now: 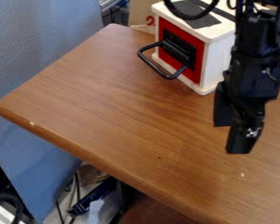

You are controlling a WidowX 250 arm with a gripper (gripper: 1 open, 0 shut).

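Note:
A white box with a red front and a black bar handle stands at the back of the wooden table. The black arm comes down at the right, and its gripper hangs low over the tabletop, in front of and to the right of the box, apart from the handle. Whether its fingers are open or shut cannot be made out.
The wooden table is bare across its left and front. Beyond its left edge are a blue padded panel and cables on the floor. A cardboard box stands behind the white box.

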